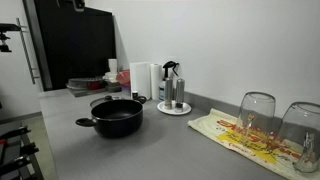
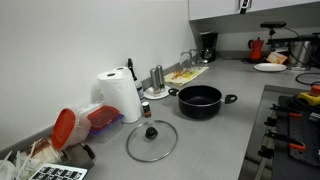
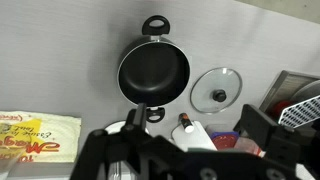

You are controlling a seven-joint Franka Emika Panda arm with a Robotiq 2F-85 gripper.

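A black two-handled pot (image 1: 118, 118) stands upright on the grey counter; its empty inside (image 3: 153, 74) shows from above in the wrist view. Its glass lid (image 2: 152, 142) with a black knob lies flat on the counter beside it, apart from the pot; the same lid (image 3: 216, 91) is to the pot's right in the wrist view. High over the counter, my gripper is open, its dark fingers spread at the bottom of the wrist view. Nothing shows held between them, and it touches neither pot nor lid.
A white plate (image 1: 174, 108) with a spray bottle and grinders stands by the wall, near a paper towel roll (image 2: 121, 98). Glass jars (image 1: 256, 112) rest on a printed cloth (image 1: 215, 126). Plastic containers with red tops stand past the lid. The counter before the pot is clear.
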